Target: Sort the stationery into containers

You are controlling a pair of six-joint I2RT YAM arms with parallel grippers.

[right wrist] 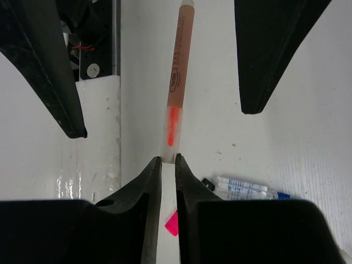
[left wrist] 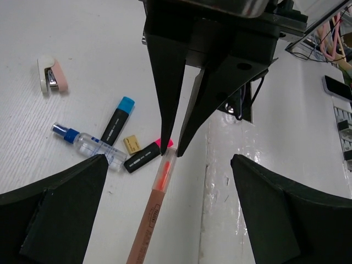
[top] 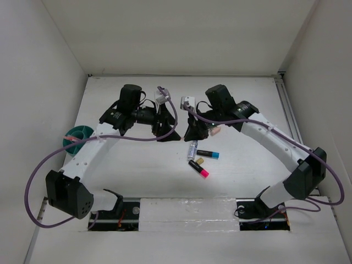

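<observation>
A brown pen with a clear cap (left wrist: 147, 225) is held by its capped end in my right gripper, shut on it, at mid-table. My left gripper stands open around the pen, its fingers apart on either side. On the table lie a spray bottle (top: 192, 151), a blue-capped marker (top: 207, 154), a pink-capped marker (top: 198, 168), a small yellow block (left wrist: 132, 144) and a pink-and-white stapler (left wrist: 59, 78). A green round container (top: 84, 132) with a pink item in it stands at the far left.
White walls (top: 33, 93) enclose the table on the back and sides. The table's left-front area (top: 143, 170) is clear. Both arms reach in toward the centre, their grippers close together.
</observation>
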